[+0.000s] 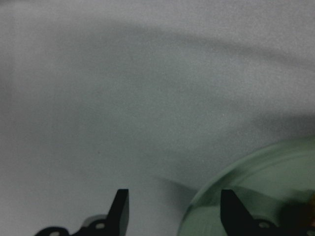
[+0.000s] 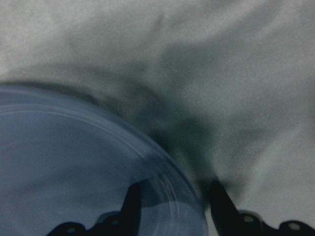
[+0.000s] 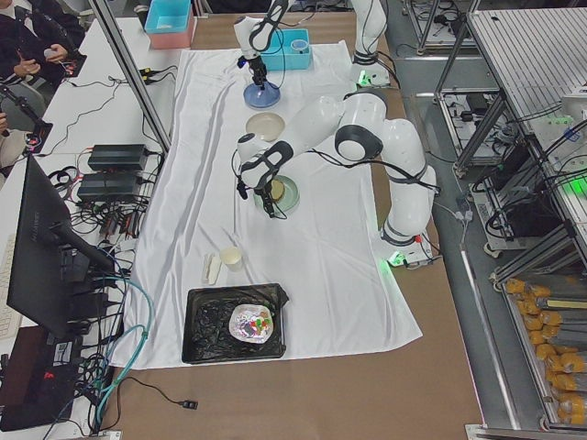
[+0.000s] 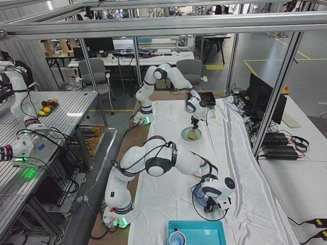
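My left gripper is open over the edge of a green plate (image 1: 256, 167), whose rim passes between its fingers; an orange-yellow item on the plate shows at the right edge of the left wrist view and in the middle of the plate (image 4: 185, 133) in the camera right view. My right gripper is open at the rim of a blue plate (image 2: 69, 152), the rim lying between its fingertips; whether they touch it I cannot tell.
A beige plate (image 3: 266, 119) lies between the two. A blue bin (image 4: 204, 229) with a cup stands beyond the blue plate. A black tray (image 3: 206, 330), a cream cup (image 3: 230, 258) and pale strips lie at the other end. The cloth is mostly clear.
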